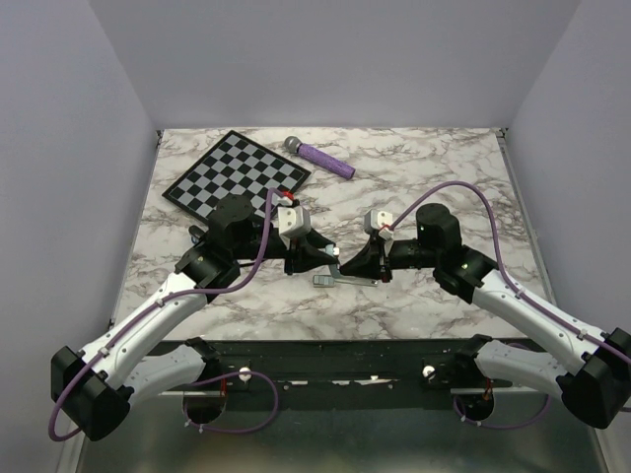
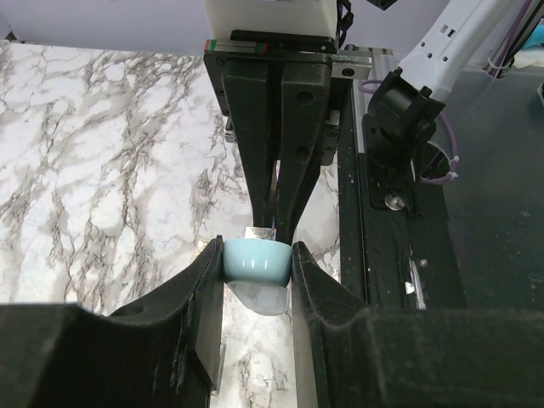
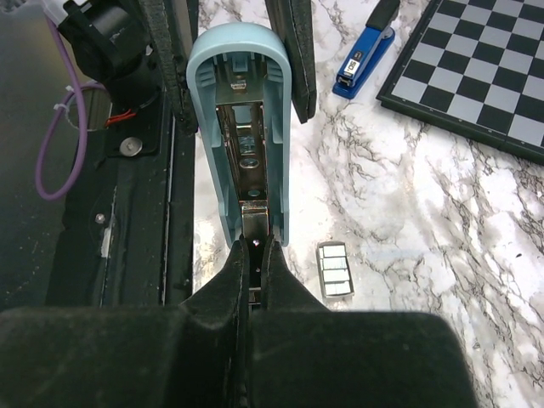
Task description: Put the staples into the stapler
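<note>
A light blue stapler [image 3: 279,144] hangs opened between the two grippers, its metal channel [image 3: 246,166] facing the right wrist camera. My left gripper is shut on its rounded blue end, one finger on each side. At the opposite, metal end, the closed fingertips of my right gripper grip the stapler. From above, both grippers nearly meet and hide most of it. A small tray of silvery staple strips [image 3: 336,270] lies on the marble table below, also visible as a little case [image 1: 323,281] in the top view.
A dark blue stapler [image 3: 365,55] lies near the checkered board [image 1: 237,172]. Toward the back is a purple microphone [image 1: 325,160]. A thin pale strip [image 1: 357,281] lies under the right gripper. The table's right side is largely clear.
</note>
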